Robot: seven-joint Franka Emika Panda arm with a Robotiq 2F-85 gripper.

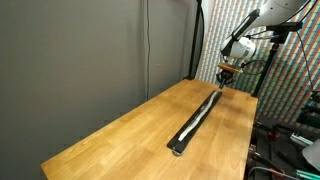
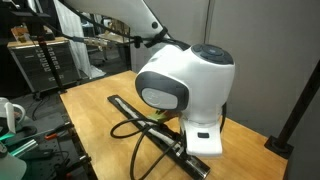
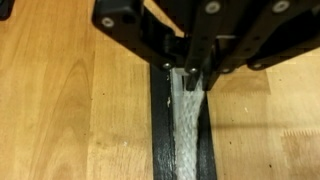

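A long black strip (image 1: 200,122) lies on the wooden table, with a pale, thin white strip (image 1: 203,110) running along its top. At the strip's far end, my gripper (image 1: 221,83) is low over the table. The wrist view shows the dark fingers closed on the end of the white strip (image 3: 187,130), which trails away between the dark edges of the black strip (image 3: 161,120). In exterior view 2, the white arm hides the gripper and part of the black strip (image 2: 186,158).
Bare wooden table (image 1: 110,130) lies open to the left of the strip. A grey wall panel (image 1: 90,60) stands behind the table. Loose black cable (image 2: 136,135) hangs from the arm near the strip.
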